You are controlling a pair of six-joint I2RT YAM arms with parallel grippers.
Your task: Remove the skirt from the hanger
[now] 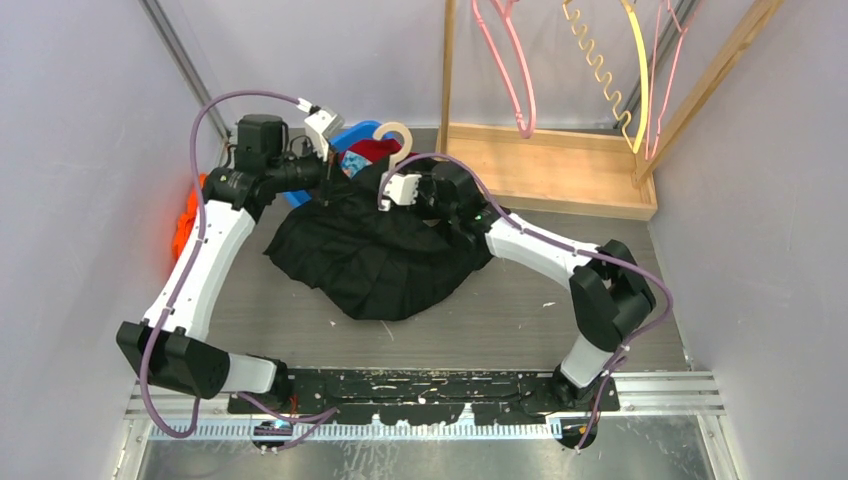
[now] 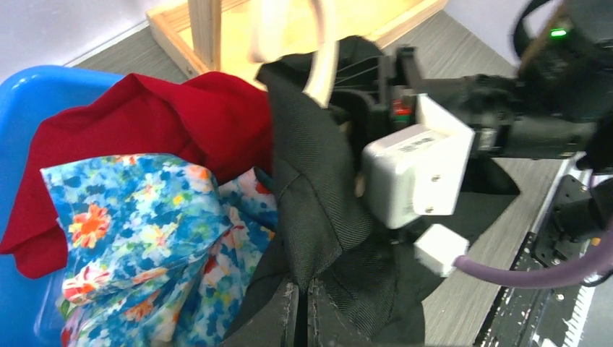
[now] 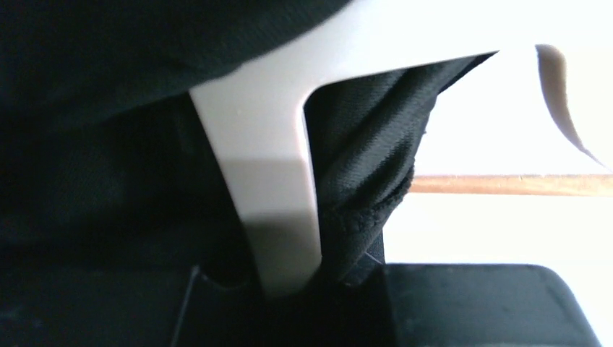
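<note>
The black skirt (image 1: 365, 260) hangs bunched between both grippers, its lower part spread over the floor. My left gripper is shut on a fold of it. A cream hanger (image 1: 393, 133) pokes up from the skirt, hook upward, beside my right gripper (image 1: 420, 195). In the right wrist view the hanger (image 3: 267, 181) runs down between the dark finger housings, with black cloth around it; my right gripper is shut on it.
A blue bin (image 2: 32, 101) holds red cloth (image 2: 181, 116) and floral cloth (image 2: 137, 224) behind the skirt. A wooden rack (image 1: 540, 165) with several hanging hangers stands at back right. Orange cloth (image 1: 188, 215) lies at left.
</note>
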